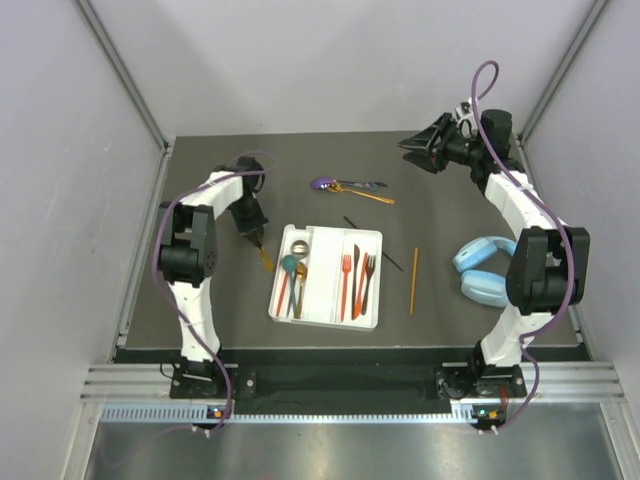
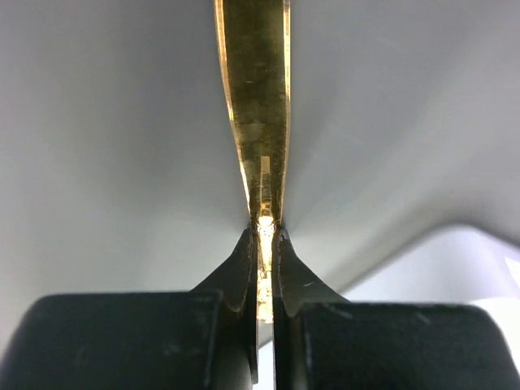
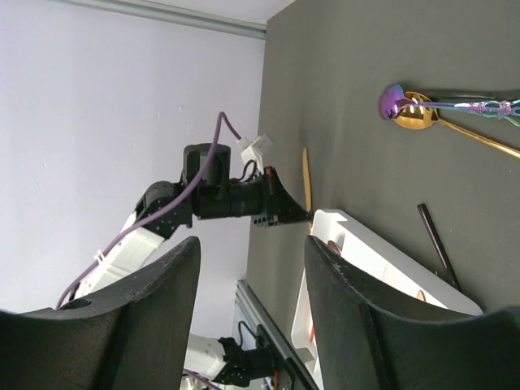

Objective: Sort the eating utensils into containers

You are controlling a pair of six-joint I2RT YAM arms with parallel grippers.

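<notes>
My left gripper (image 1: 255,229) is shut on a gold knife (image 2: 253,97), held just left of the white divided tray (image 1: 320,312); in the left wrist view its blade runs up from the fingertips. The tray holds spoons, knives and forks in compartments. At the back lie a purple spoon (image 1: 322,183), a gold spoon (image 3: 414,118) and a dark-handled utensil, overlapping. A black stick (image 1: 395,262) lies by the tray's right side, an orange one (image 1: 414,280) farther right. My right gripper (image 1: 425,150) hangs high at the back right, fingers apart with nothing between them.
Blue headphones (image 1: 485,288) lie at the front right under the right arm. The table (image 1: 260,170) is clear at the back left. Pale walls stand at both sides and the back.
</notes>
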